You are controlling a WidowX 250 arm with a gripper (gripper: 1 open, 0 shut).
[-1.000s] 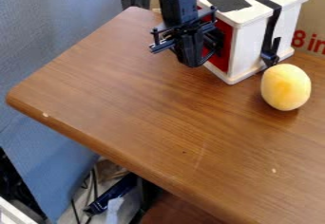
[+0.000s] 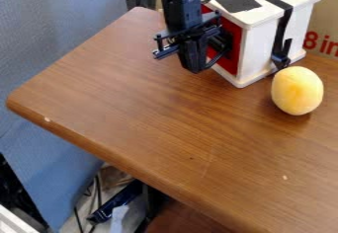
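Observation:
My black gripper [image 2: 199, 51] hangs at the top middle, pointing down in front of a white box [image 2: 259, 59] with a red front panel [image 2: 228, 62] and a black strap. The gripper is at that red front, hiding part of it; whether its fingers are shut or touching the panel I cannot tell. A pale yellow round object [image 2: 297, 91], like a fruit, sits on the wooden table [image 2: 145, 138] right of the box.
The table's left and front edges drop to the floor, where bags and cables lie. A blue-grey padded surface [image 2: 46, 39] stands at the left. Cardboard [image 2: 326, 35] is behind the box. The table's left and middle are clear.
The gripper has shifted very slightly at the front of the box; nothing else has visibly moved.

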